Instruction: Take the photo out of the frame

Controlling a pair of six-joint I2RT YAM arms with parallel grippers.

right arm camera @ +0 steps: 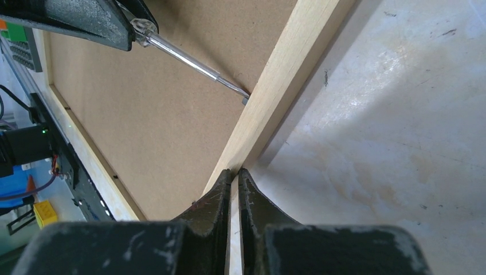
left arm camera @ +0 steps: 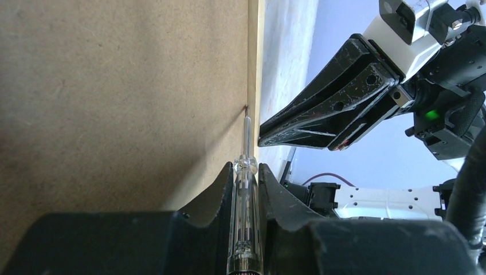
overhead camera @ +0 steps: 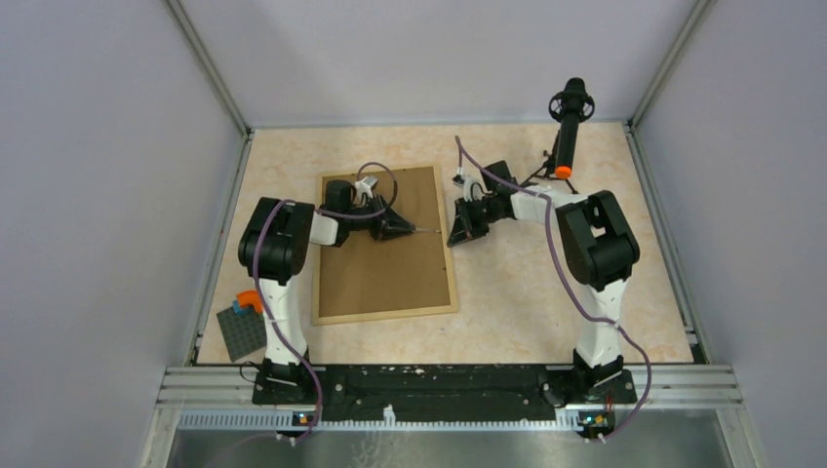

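Observation:
The wooden picture frame [overhead camera: 386, 316] lies face down, its brown backing board [overhead camera: 385, 278] facing up. My left gripper is shut on the clear handle of a screwdriver [left arm camera: 245, 229]. The metal shaft reaches the inner edge of the right rail [right arm camera: 272, 94], where its tip touches or nearly touches a small metal tab [right arm camera: 245, 101]. My right gripper is shut, its fingertips at that same rail farther along. Whether wood is pinched between them is hard to tell. The photo is hidden beneath the board.
Small dark tabs [right arm camera: 115, 176] show along another rail. A black stand with an orange end [overhead camera: 564, 172] is at the back right. A grey plate [overhead camera: 243, 332] and an orange piece [overhead camera: 250, 300] lie front left. Bare table [overhead camera: 546, 312] stretches right of the frame.

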